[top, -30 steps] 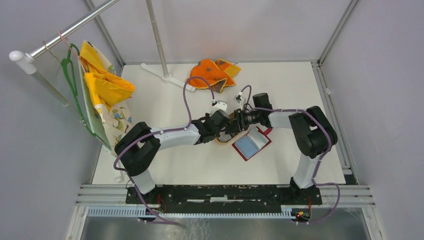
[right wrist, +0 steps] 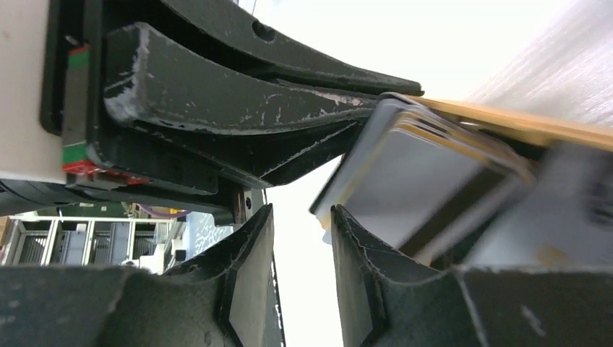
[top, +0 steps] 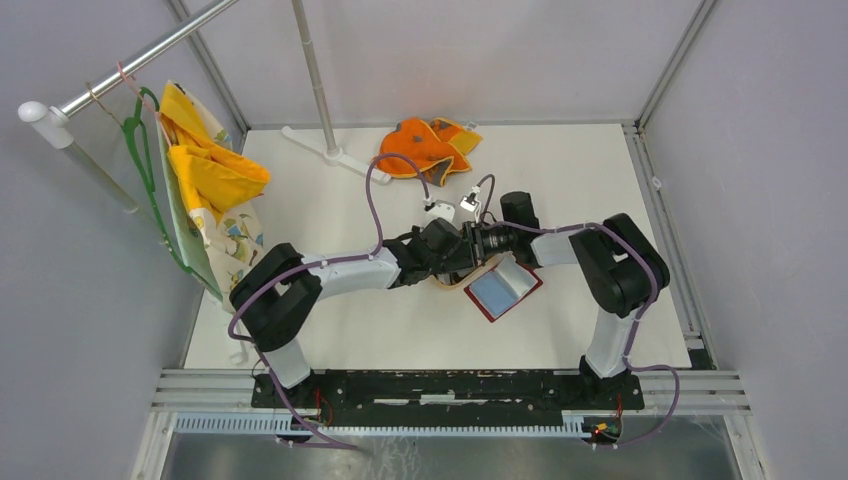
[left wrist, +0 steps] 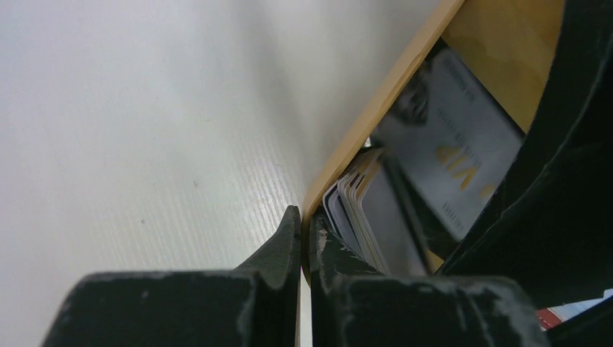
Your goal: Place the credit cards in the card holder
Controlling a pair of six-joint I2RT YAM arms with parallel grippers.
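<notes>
Both grippers meet over a tan box (left wrist: 384, 97) at the table's centre. In the left wrist view my left gripper is shut on the box's rim, beside a stack of cards (left wrist: 369, 217); a card lettered VIP (left wrist: 455, 123) lies inside. My right gripper is shut low in the right wrist view, with the card stack (right wrist: 426, 181) just beyond its fingertips; what it holds is unclear. The open card holder (top: 500, 290), red-edged with a blue inside, lies right of the box.
An orange cloth (top: 420, 145) lies at the back. A clothes rack (top: 150, 50) with hanging garments stands at the left. The table's front left and right side are clear.
My right gripper and arm have shifted slightly toward the front of the table at the box. The left arm is nearly unchanged.
</notes>
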